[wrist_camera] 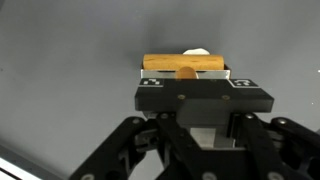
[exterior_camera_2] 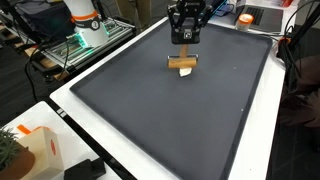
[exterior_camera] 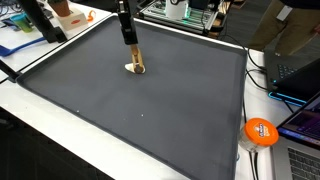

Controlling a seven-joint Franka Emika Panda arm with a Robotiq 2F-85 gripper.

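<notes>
A light wooden mallet-like tool hangs from my gripper (exterior_camera_2: 184, 40), which is shut on its upright handle. The tool's cylindrical wooden head (exterior_camera_2: 182, 63) lies crosswise, low over the dark board. Just beneath and beside it is a small white piece (exterior_camera_2: 185, 72), partly covered by the head. Whether the two touch, I cannot tell. In the wrist view the wooden head (wrist_camera: 184, 62) shows beyond my fingers, and a sliver of the white piece (wrist_camera: 197, 51) peeks out behind it.
The dark board (exterior_camera: 150, 110) is otherwise clear around the tool. An orange-lidded container (exterior_camera: 260, 133) stands beyond the board's edge, close to a laptop (exterior_camera: 292, 85). Cables run along that side.
</notes>
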